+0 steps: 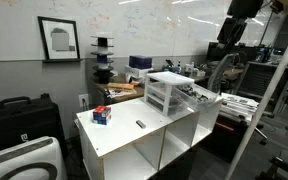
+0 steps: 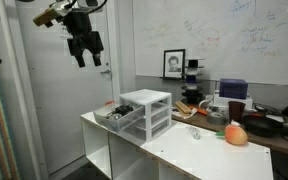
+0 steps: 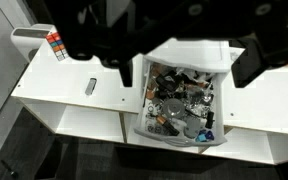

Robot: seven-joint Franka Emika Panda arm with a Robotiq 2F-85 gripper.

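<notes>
My gripper stands open in the wrist view, its two dark fingers wide apart with nothing between them. Below it lies an open, clear drawer (image 3: 170,141) holding many small dark and metal parts. In exterior view 1 the gripper (image 1: 224,51) hangs high above the pulled-out drawer (image 1: 195,101), well clear of it. Exterior view 2 also has the gripper (image 2: 86,54) up in the air over the drawer (image 2: 110,122). The drawer belongs to a translucent drawer unit (image 2: 158,116) on a white cabinet.
A multicoloured cube (image 1: 101,115) and a small dark object (image 1: 140,124) rest on the white cabinet top (image 1: 124,137). Bare surface surrounds them. Behind is a wooden counter with pans (image 2: 267,127) and boxes. An air purifier (image 1: 25,159) stands at the left.
</notes>
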